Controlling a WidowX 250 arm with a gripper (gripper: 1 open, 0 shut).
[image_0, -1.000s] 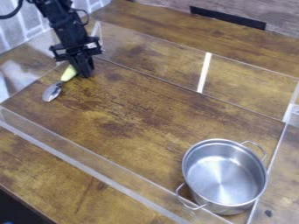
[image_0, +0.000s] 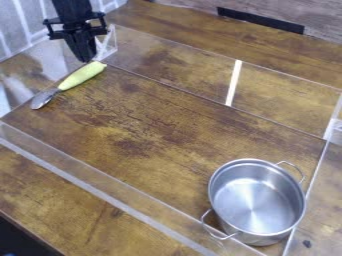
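Observation:
My black gripper (image_0: 83, 46) hangs at the top left, raised just above a utensil (image_0: 82, 76) with a pale yellow-green handle and a metal head (image_0: 43, 98) that lies on the wooden table. The gripper is apart from the utensil; its fingers are too small to tell whether they are open or shut.
A steel pot (image_0: 257, 198) with two handles stands at the bottom right. Clear plastic strips border the work area of the wooden table (image_0: 160, 130). The middle is free.
My gripper has risen off the utensil, uncovering its handle. The utensil's metal head now lies further left and at a different angle.

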